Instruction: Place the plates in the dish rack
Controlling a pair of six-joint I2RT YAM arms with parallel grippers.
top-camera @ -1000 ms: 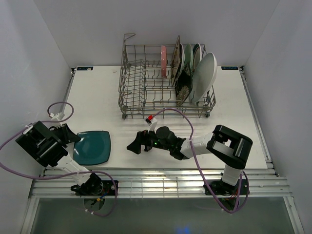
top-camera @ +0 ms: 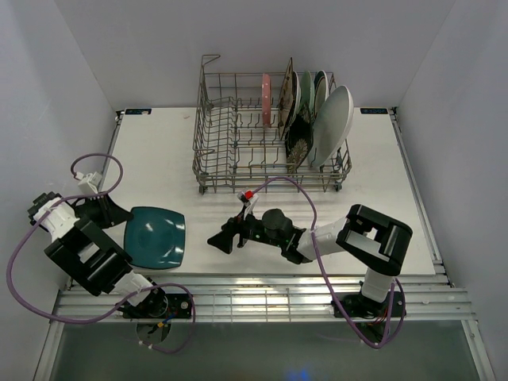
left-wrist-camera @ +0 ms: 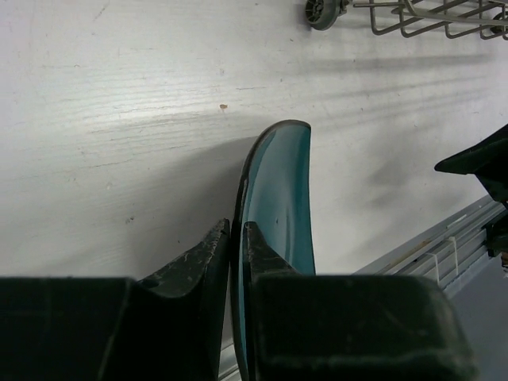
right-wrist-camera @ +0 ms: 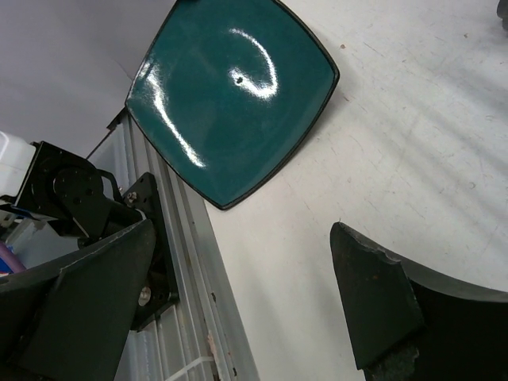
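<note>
A dark teal square plate (top-camera: 155,238) is at the left of the white counter, tilted up at its left edge, where my left gripper (top-camera: 123,216) is shut on the rim; the left wrist view shows the plate (left-wrist-camera: 282,198) edge between its fingers. My right gripper (top-camera: 226,236) stands open over the counter to the right of the plate, nothing between its fingers. The dish rack (top-camera: 238,171) at the back holds several plates on its right side and a pink one (top-camera: 267,99) upright near the middle.
The rack's left part is empty. Bare counter (top-camera: 381,159) lies to the right of the rack and between rack and plate. Grey walls close in at both sides, and metal rails run along the front edge.
My left gripper has moved slightly right and up in the top view, with the teal plate shifting along with it. The right arm has moved very slightly.
</note>
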